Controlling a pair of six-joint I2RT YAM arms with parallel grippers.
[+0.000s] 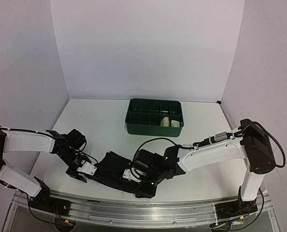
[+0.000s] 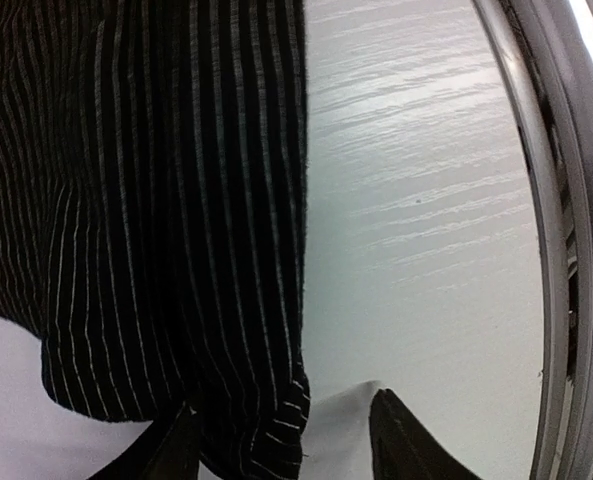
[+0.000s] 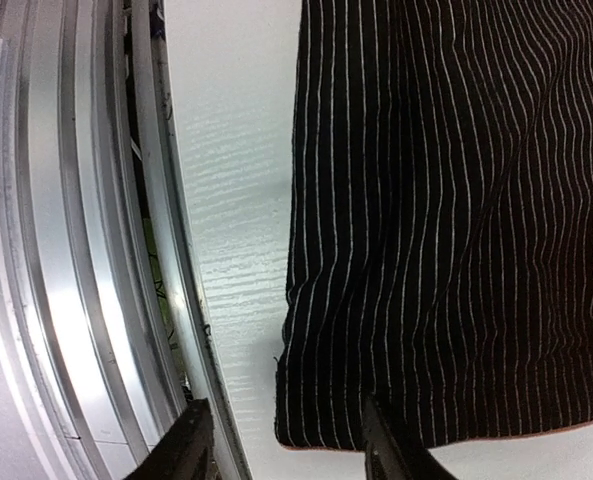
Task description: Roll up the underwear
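The black underwear with thin white stripes (image 1: 112, 169) lies near the table's front edge, spread between the two arms, its front part in a long folded band. In the left wrist view its narrow bunched end (image 2: 276, 430) lies between the fingertips of my open left gripper. In the right wrist view its front corner (image 3: 311, 410) is beside the fingertips of my open right gripper. The top view has much of the cloth hidden under the right arm.
A green divided box (image 1: 154, 130) with two light rolls in it stands at the back centre. Metal rails (image 1: 148, 205) run along the front edge. The table is clear at left rear and right.
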